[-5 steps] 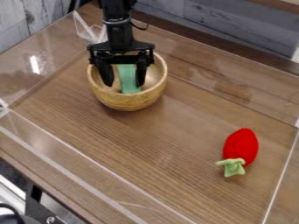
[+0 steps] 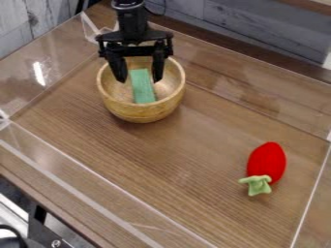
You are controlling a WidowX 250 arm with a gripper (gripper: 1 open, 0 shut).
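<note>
A black gripper hangs over a round wooden bowl at the upper middle of the camera view, its fingers apart above the bowl's interior. Inside the bowl lies a pale green, elongated object, below the gripper and between the lines of its fingers. Whether the fingers touch it is not clear; they appear to be above it. At the lower right a red object with a light green top, like a toy strawberry, lies on the wooden table.
The wooden table is otherwise clear in the front and middle right. A white panelled wall borders the back, with a white edge at the left.
The gripper has risen slightly and its fingers show higher over the bowl, uncovering more of the green object. The bowl and red object look unmoved.
</note>
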